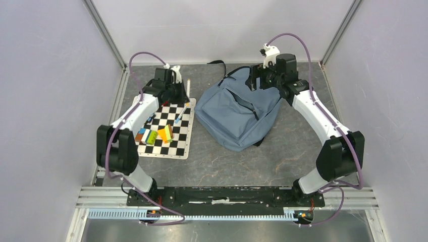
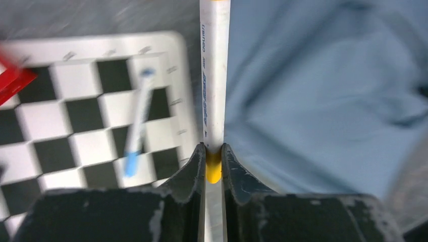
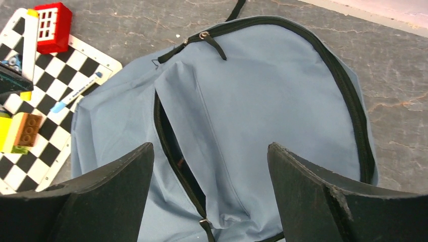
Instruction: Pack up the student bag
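Note:
A white marker with yellow ends is clamped between my left gripper's fingertips; it is raised above the chessboard's right edge. The left gripper is shut on it near one end. A second white marker with a blue end lies flat on the chessboard. The blue-grey bag lies on the floor to the right, its zipped pocket slit partly open. My right gripper is open above the bag, nothing between its fingers.
Toy bricks sit on the chessboard's lower part. At its top is a red block. A black strap runs behind the bag. The grey floor in front is clear.

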